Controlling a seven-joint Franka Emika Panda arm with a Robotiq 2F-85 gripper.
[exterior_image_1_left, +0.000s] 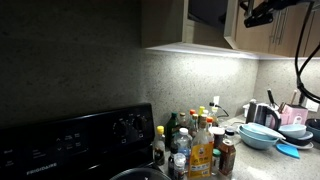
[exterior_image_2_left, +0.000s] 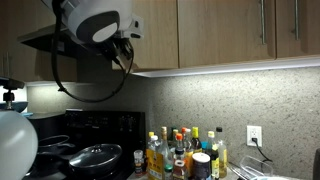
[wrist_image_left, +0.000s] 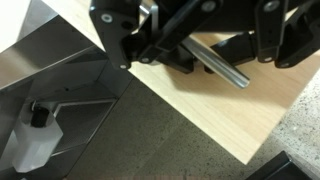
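Note:
In the wrist view a metal bar handle (wrist_image_left: 232, 72) crosses between the fingers of my gripper, which is shut on it. The handle lies along a light wooden cabinet door (wrist_image_left: 185, 88). At the top right of exterior view 1, the door (exterior_image_1_left: 238, 27) hangs ajar, with the dark cabinet interior (exterior_image_1_left: 208, 10) showing beside it. My gripper (exterior_image_2_left: 125, 50) is high up against the cabinets in exterior view 2; the handle cannot be made out there.
Several bottles (exterior_image_1_left: 201, 150) crowd the counter below the cabinet, beside the black stove (exterior_image_1_left: 80, 145). Blue bowls (exterior_image_1_left: 260, 135) stand farther right. A pan (exterior_image_2_left: 95, 157) rests on the stove. Closed cabinet doors (exterior_image_2_left: 222, 30) line the wall.

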